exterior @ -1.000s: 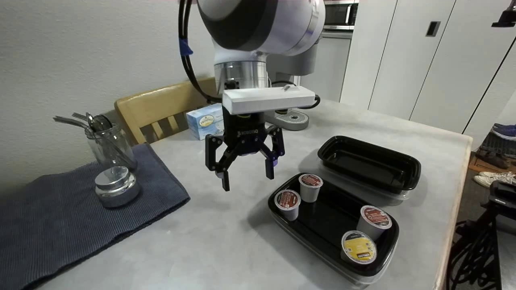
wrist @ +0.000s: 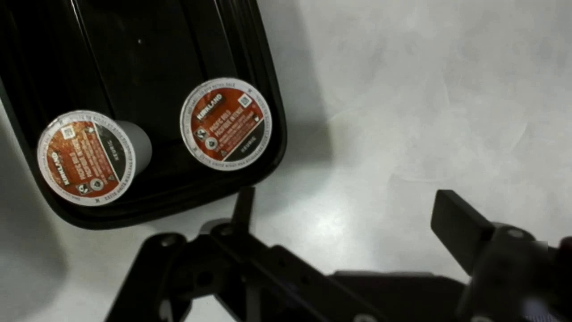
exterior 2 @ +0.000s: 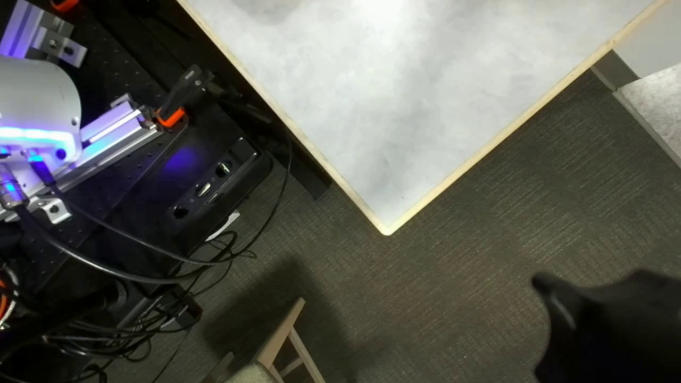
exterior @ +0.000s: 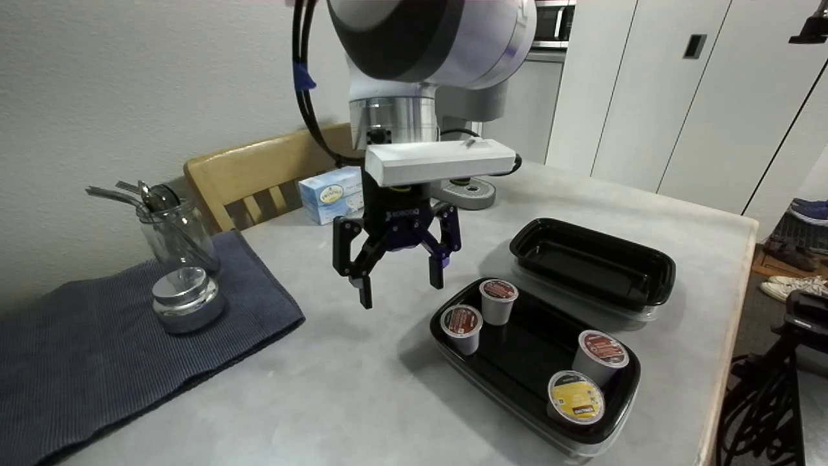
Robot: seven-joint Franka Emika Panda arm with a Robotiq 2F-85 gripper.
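My gripper hangs over the bare table, open and empty, to the left of the nearer black tray. In that tray stand red-lidded coffee pods, two at the far left end, a left pod and one behind it, plus another red-lidded pod at the near right end. Beside the latter is a yellow-lidded pod. The wrist view shows two red-lidded pods in a tray corner, up and left of my spread fingers; the other pods are outside that view.
An empty black tray sits behind the one with pods. At left, a silver-lidded jar and a glass jar of cutlery rest on a blue mat. Behind my gripper stands a tea box. The front table area is clear.
The arm and gripper have shifted slightly to the right, toward the tray with pods. The gripper remains open, and the pods and trays stand where they were.
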